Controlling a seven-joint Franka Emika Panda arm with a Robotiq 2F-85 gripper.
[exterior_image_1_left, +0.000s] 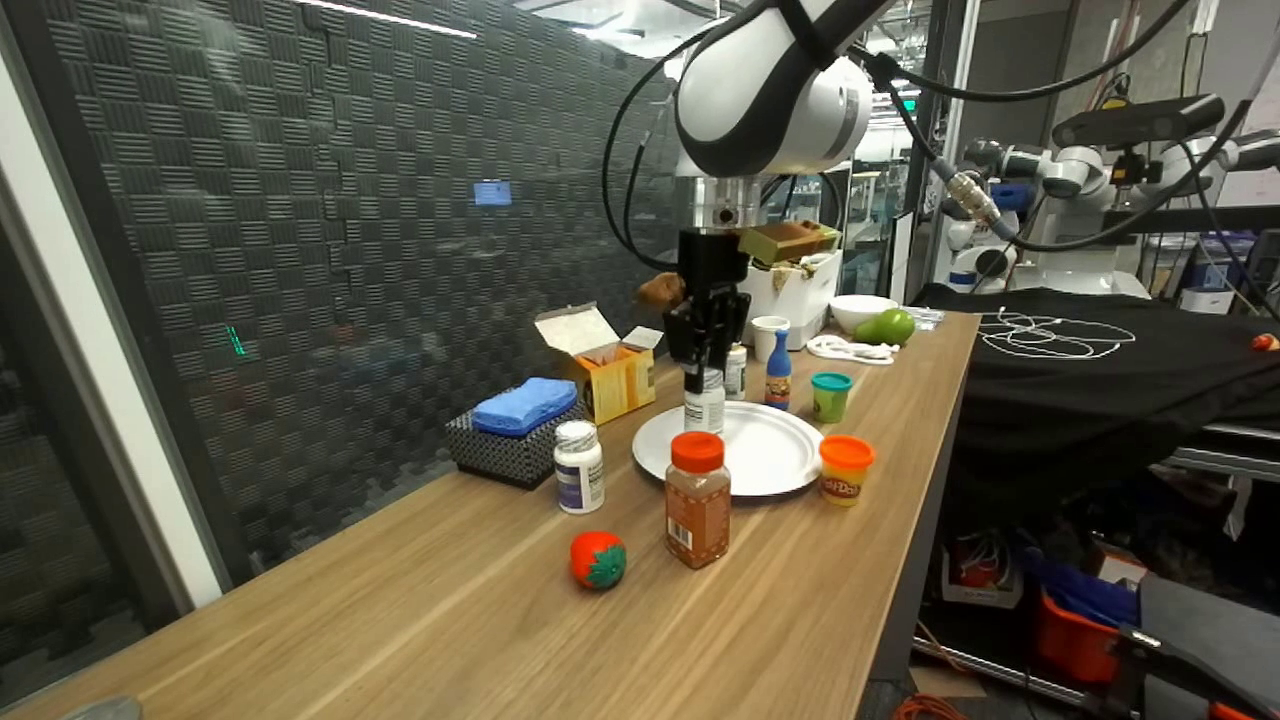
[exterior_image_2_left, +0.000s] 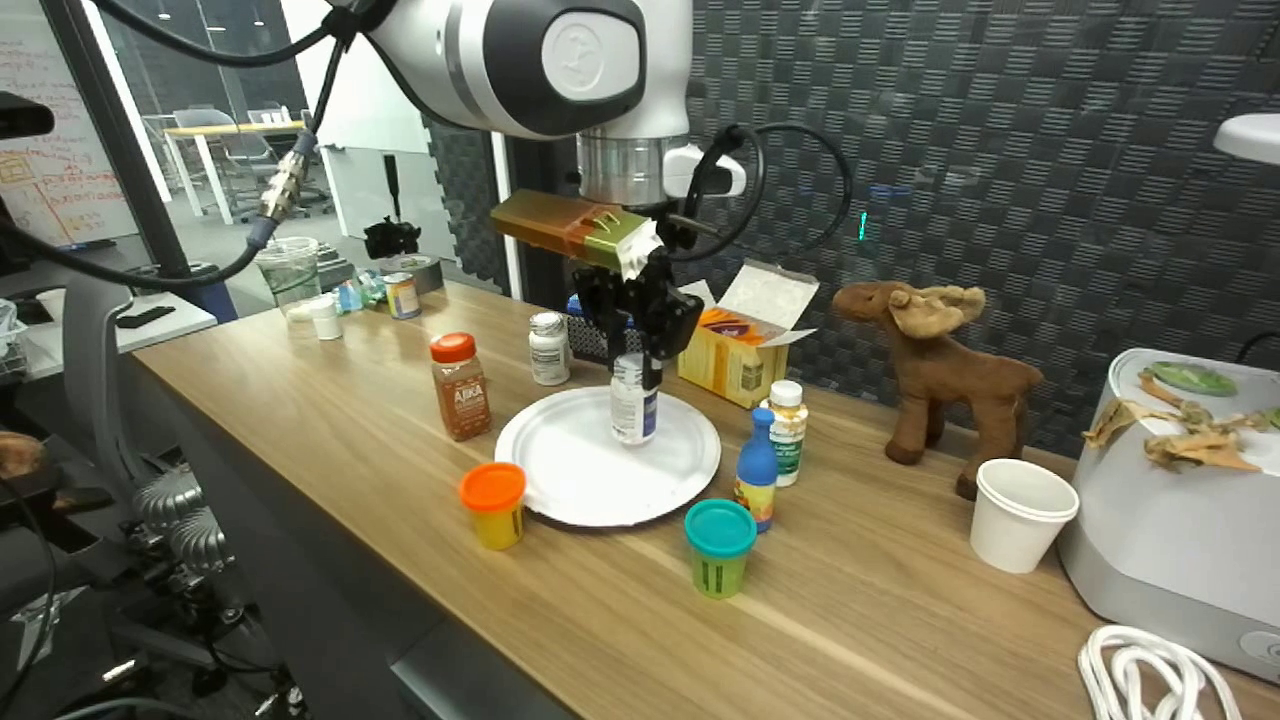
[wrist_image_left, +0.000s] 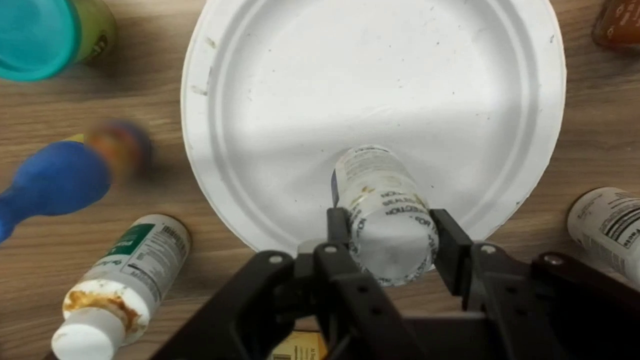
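Observation:
My gripper (exterior_image_2_left: 635, 367) is shut on the top of a small white bottle (exterior_image_2_left: 631, 414) with a printed label. In the wrist view a finger stands on each side of this bottle (wrist_image_left: 384, 186), whose round top faces the camera. The bottle is over the white plate (wrist_image_left: 384, 78), near its rim on the side of the opened carton; whether its base touches the plate cannot be told. In exterior view 1 the gripper (exterior_image_1_left: 705, 374) points down, with the bottle (exterior_image_1_left: 704, 414) roughly upright below it.
Around the plate stand an orange-lidded spice jar (exterior_image_1_left: 697, 510), a second white bottle (exterior_image_1_left: 579, 470), an orange-lidded tub (exterior_image_2_left: 494, 504), a teal-lidded tub (exterior_image_2_left: 720, 552), a blue bottle (exterior_image_2_left: 756, 468), a green-labelled bottle (exterior_image_2_left: 787, 432) and an opened carton (exterior_image_2_left: 726, 360). The table's near left is mostly clear.

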